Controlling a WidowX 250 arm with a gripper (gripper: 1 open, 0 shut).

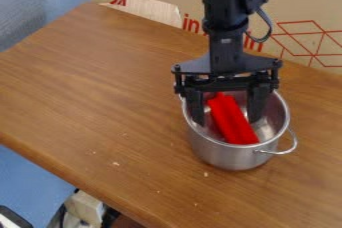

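A steel pot (225,156) with wire handles stands on the wooden table at the right. Inside it lies a long red object (233,122), tilted lengthwise toward the front. My black gripper (229,102) hangs over the pot with its fingers spread open, reaching down inside the rim on either side of the red object's upper part. The fingertips are partly hidden by the pot.
The wooden table (94,92) is clear to the left. A cardboard panel (307,22) stands behind. The table's left edge drops to a blue floor at the lower left.
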